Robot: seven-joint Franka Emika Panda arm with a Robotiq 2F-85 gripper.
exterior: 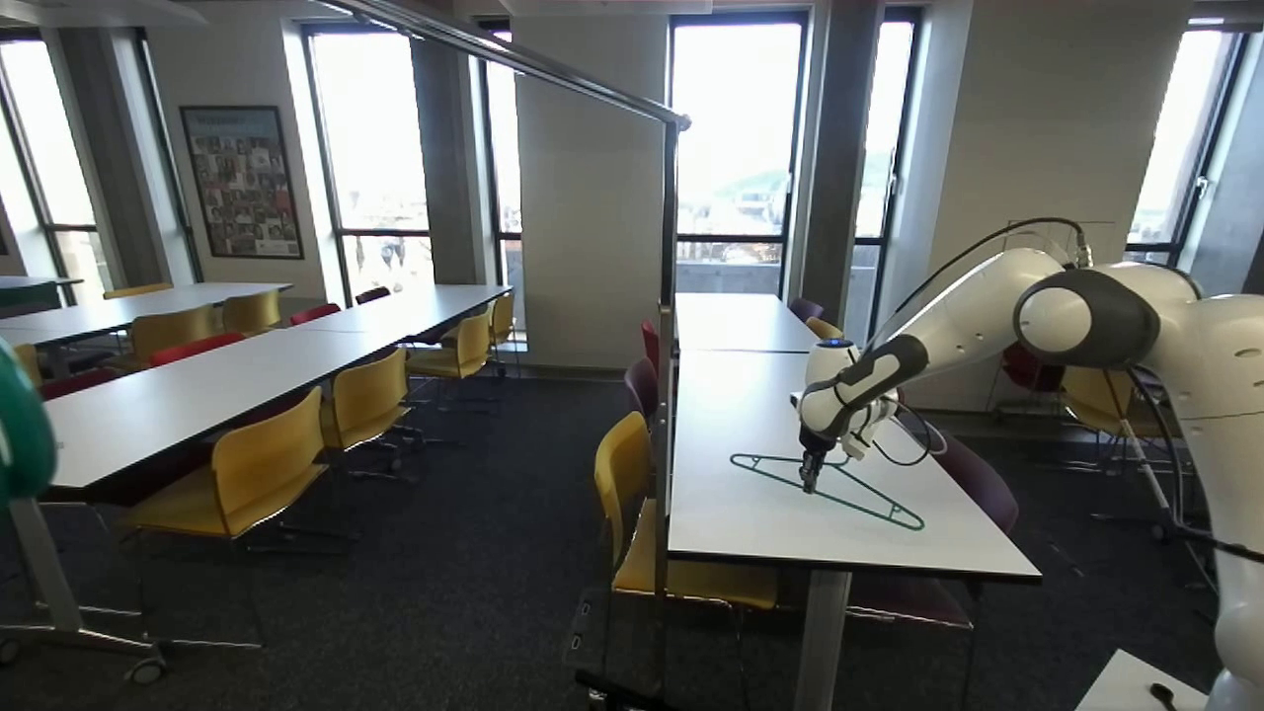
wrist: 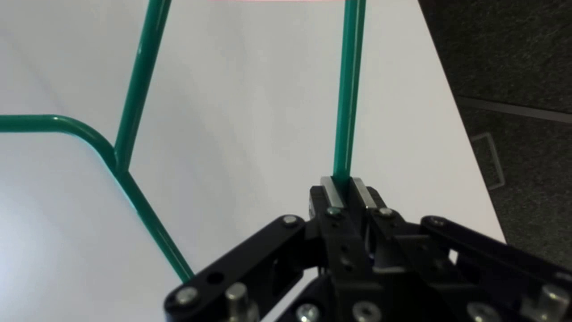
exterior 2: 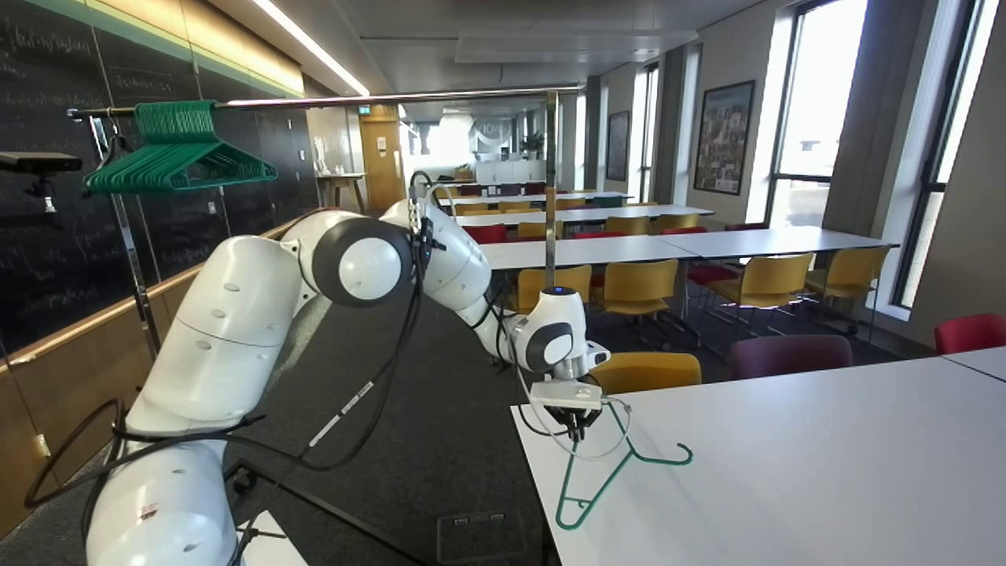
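The green hanger (exterior: 877,491) hangs roughly level over the near end of the white table (exterior: 735,527), seemingly a little above its top. My gripper (exterior: 809,488) has it by the long bottom bar, near the middle. In the wrist view the green bar (wrist: 348,96) runs straight between the fingertips of my shut gripper. Both sloping arms and the start of the hook show to the left there. From the other side, the hanger's hook (exterior 2: 677,461) points away from my gripper (exterior 2: 577,435).
A metal clothes rack stands by the table, its rail (exterior 2: 377,98) high overhead and its post (exterior: 670,237) beside the table's edge. Several green hangers (exterior 2: 179,160) hang at the rail's far-left end. A yellow chair (exterior: 624,480) is near the post. The tabletop is otherwise clear.
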